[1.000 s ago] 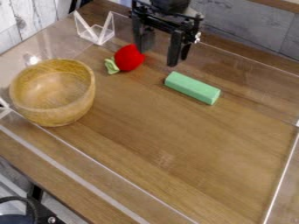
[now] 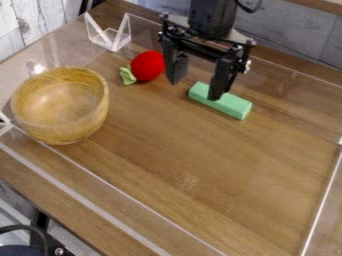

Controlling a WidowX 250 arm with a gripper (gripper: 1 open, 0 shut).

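Note:
My black gripper (image 2: 197, 72) hangs over the back middle of the wooden table, its two fingers spread apart, open. Just below its right finger lies a mint green block (image 2: 219, 100). A red round object (image 2: 148, 66) with a small pale green piece (image 2: 127, 75) beside it sits at the left of the gripper. A yellow wooden bowl (image 2: 60, 107) stands at the left. The space between the fingers shows no held thing.
A clear plastic holder (image 2: 110, 32) stands at the back left. A tiled wall runs along the back right. The front and right of the table (image 2: 214, 190) are bare.
My gripper has come forward and down, toward the green block. The objects on the table have not visibly moved.

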